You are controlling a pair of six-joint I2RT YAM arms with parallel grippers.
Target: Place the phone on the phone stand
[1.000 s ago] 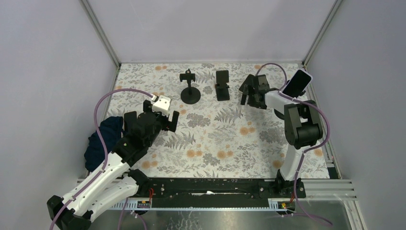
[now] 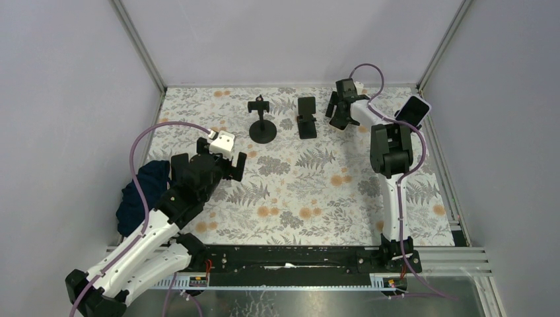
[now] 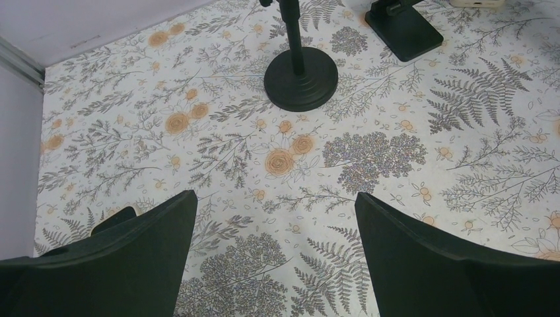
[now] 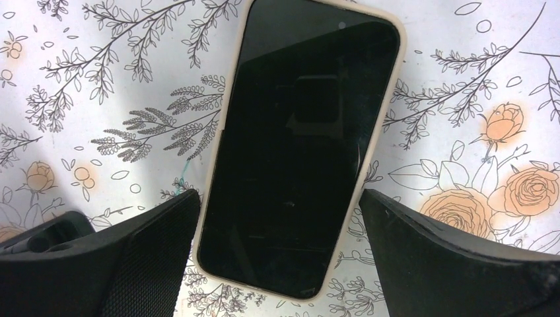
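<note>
A black-screened phone (image 4: 297,145) in a beige case lies flat on the table in the right wrist view, between the open fingers of my right gripper. From above, that gripper (image 2: 340,105) is at the back right. My left gripper is open over bare table, at the left in the top view. A round-based black stand (image 2: 262,132) and a folding black stand (image 2: 306,119) stand at the back middle. Another device (image 2: 411,111) with a black face and pale edge rests raised at the far right, probably on a stand, which is mostly hidden.
A dark blue cloth (image 2: 142,198) lies at the left edge, beside a dark flat item partly hidden by the left arm. The middle and front of the floral table (image 2: 304,191) are clear. Walls enclose the back and sides.
My right arm has moved toward the back and swung left from its earlier pose, its gripper now further back over the phone. The left arm has not moved.
</note>
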